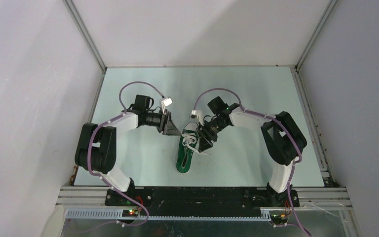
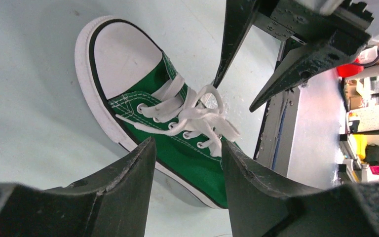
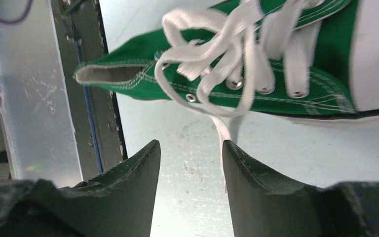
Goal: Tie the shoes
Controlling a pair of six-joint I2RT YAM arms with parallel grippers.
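A green canvas sneaker (image 1: pixel 183 160) with a white toe lies mid-table, its white laces (image 2: pixel 197 116) looped and bunched over the eyelets, one end trailing off the side. My left gripper (image 1: pixel 174 132) hangs at the shoe's left, part open in the left wrist view, with the bunched laces just beyond its fingertips. My right gripper (image 1: pixel 203 143) is open at the shoe's right, above the laces; in the right wrist view nothing is held between its fingers, and a lace end hangs behind one fingertip.
The pale table (image 1: pixel 242 163) is clear around the shoe. Walls stand at the back and sides, and a dark rail (image 1: pixel 207 197) runs along the front edge. The two grippers are close together over the shoe.
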